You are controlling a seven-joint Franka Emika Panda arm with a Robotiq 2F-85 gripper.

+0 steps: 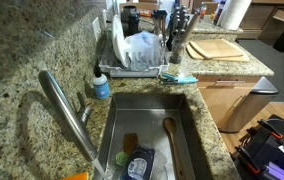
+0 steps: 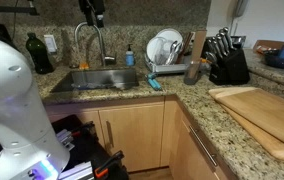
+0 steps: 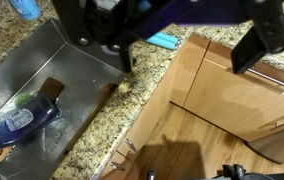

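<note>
My gripper (image 2: 90, 26) is raised high above the counter beside the sink, at the top left of exterior view 2. Dark and blurred across the top of the wrist view, its fingers (image 3: 267, 35) stand wide apart, with nothing seen between them. Below lies the grey sink (image 1: 152, 103). In it are a dark blue item with a pale label (image 3: 20, 120), a brown wooden piece (image 1: 130, 143) and a long wooden spoon (image 1: 172, 140). A teal item (image 1: 179, 78) rests on the counter behind the sink.
Behind the sink are a blue soap bottle (image 1: 101, 84), a faucet (image 1: 70, 112) and a rack of white dishes (image 1: 140, 50). Cutting boards (image 2: 267, 115) and a knife block (image 2: 229, 65) occupy the right counter. Bare granite (image 2: 182, 120) lies in front of them.
</note>
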